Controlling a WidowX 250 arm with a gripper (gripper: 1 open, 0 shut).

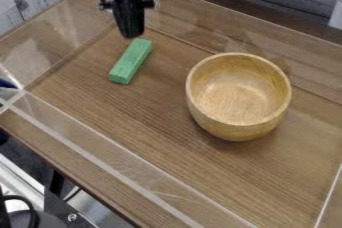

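Observation:
My black gripper [130, 24] hangs at the top centre, shut, with nothing visible between its fingers; its outline is somewhat blurred. A green rectangular block [130, 61] lies on the wooden table below the gripper, apart from it and fully in view.
A large round tan bowl [238, 120] sits right of the block. The wooden table [174, 182] is otherwise largely clear around them. Dark objects [16, 214] show at the lower left edge.

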